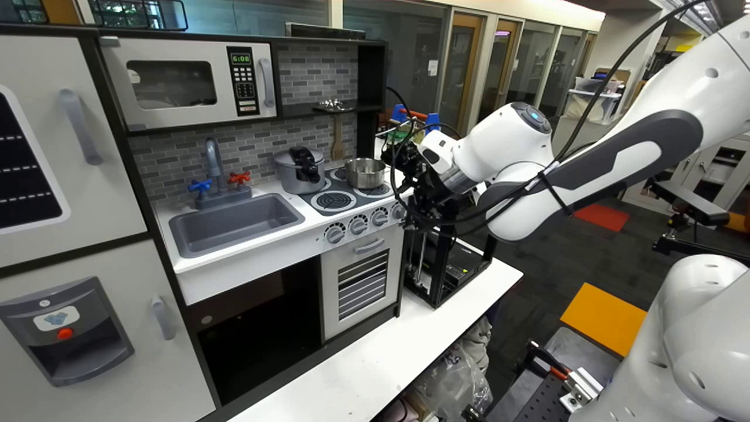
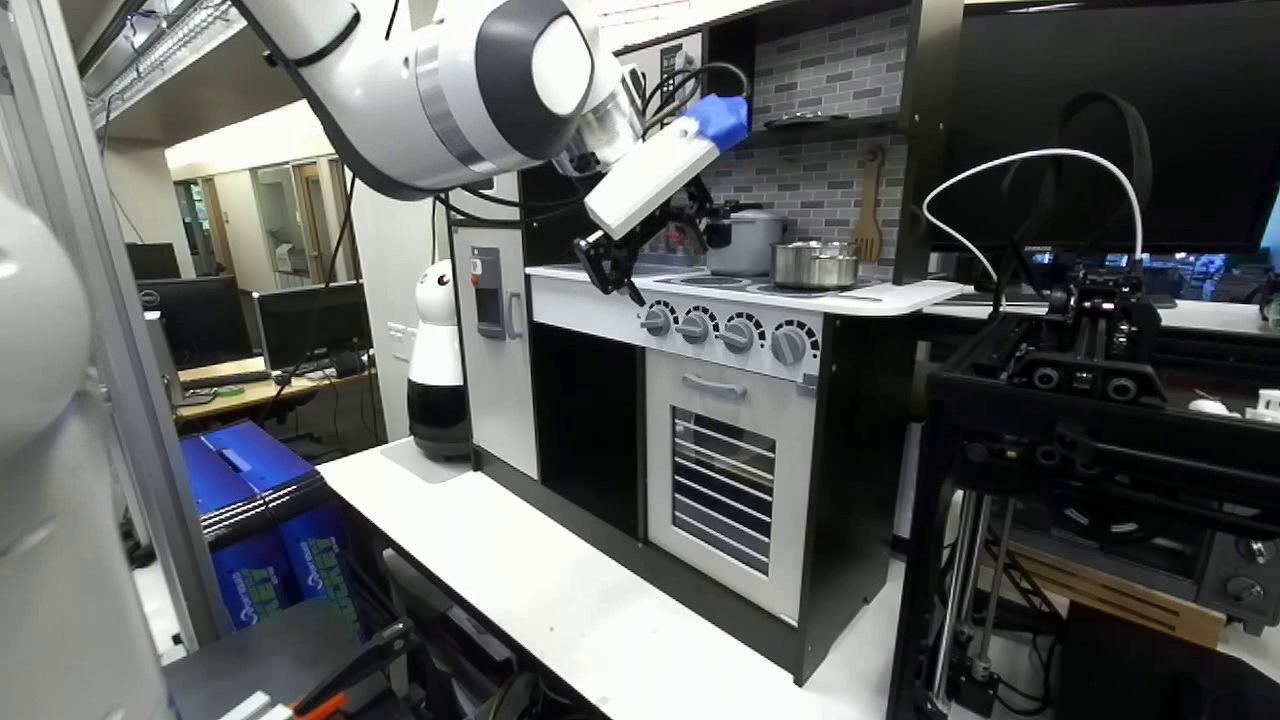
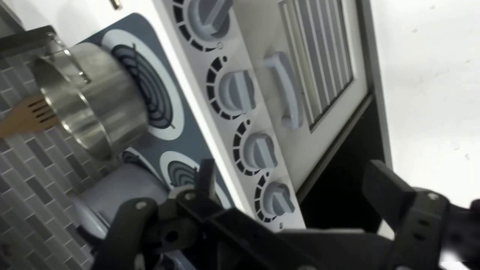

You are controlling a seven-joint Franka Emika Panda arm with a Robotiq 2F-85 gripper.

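In the wrist view my gripper is open, its dark fingers wide apart with nothing held between them. Beyond them lie the toy stove's grey knobs and the pale control strip. A shiny steel pot stands at the burners, and a grey lidded pot is partly hidden behind the gripper's left side. The oven door's handle lies to the right of the knobs. From the second exterior view, the gripper hangs in front of the counter, left of the steel pot in the picture and apart from it.
A grey sink with a faucet is left of the stove. A wooden spatula hangs on the brick backsplash. Beside the kitchen stands a black-framed machine. Free room shows on the white tabletop in front.
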